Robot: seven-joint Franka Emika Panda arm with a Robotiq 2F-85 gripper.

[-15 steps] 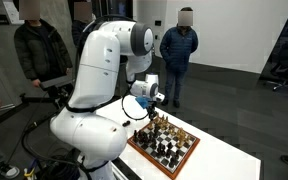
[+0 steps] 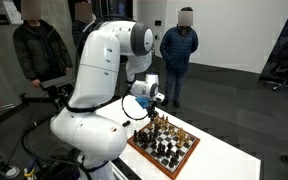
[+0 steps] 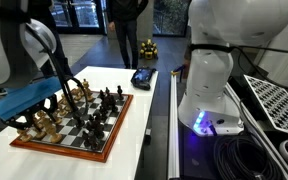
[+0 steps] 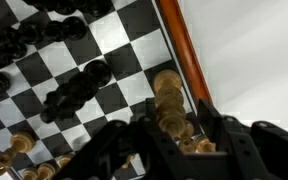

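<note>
A wooden-framed chessboard point(image 2: 187, 153) with light and dark pieces lies on the white table. My gripper is low over the board's edge rows, its fingers apart on either side of a tan chess piece point(image 4: 170, 88). Some board seems to show between the piece and the fingers, though contact lower down is hidden. In the second exterior view the gripper point(image 3: 56, 100) hangs among the tan pieces point(image 3: 46, 128) at the board's left end, partly hiding them.
Dark pieces point(image 4: 79, 90) stand close by on the board, and more tan pieces point(image 4: 22, 142) crowd the lower left of the wrist view. Bare table point(image 2: 224, 160) lies right of the board. A black device point(image 3: 142, 77) rests on the table beyond. People stand behind.
</note>
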